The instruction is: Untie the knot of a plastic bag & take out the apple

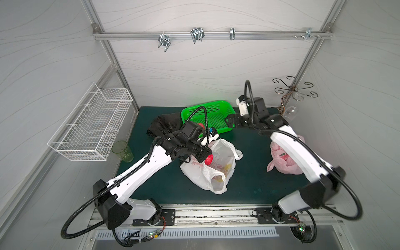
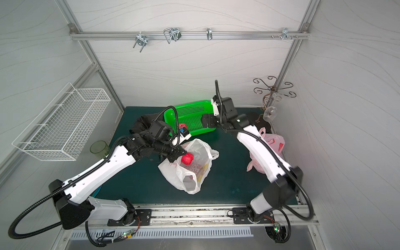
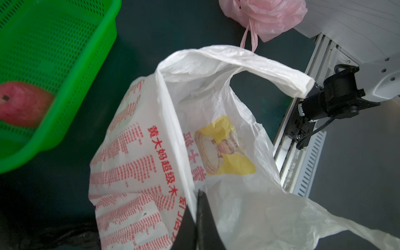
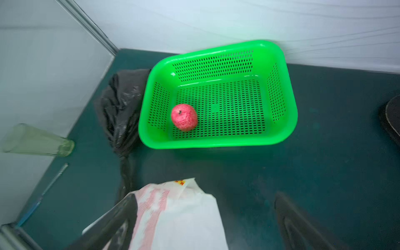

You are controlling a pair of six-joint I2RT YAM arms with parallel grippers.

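Note:
The white plastic bag (image 1: 220, 179) lies open at the table's middle. A red object (image 2: 187, 158) shows at its mouth, beside my left gripper. In the left wrist view my left gripper is shut at the bag's edge, the thin film at its fingers. A red apple (image 4: 183, 117) sits in the green basket (image 4: 283, 95). My right gripper hangs open in front of the basket, nothing between its fingers.
A black bag (image 4: 120, 108) lies left of the basket, with a glass (image 1: 122, 151) farther left. A pink bag (image 1: 285, 162) is at the right. A white wire basket (image 1: 83, 141) hangs on the left.

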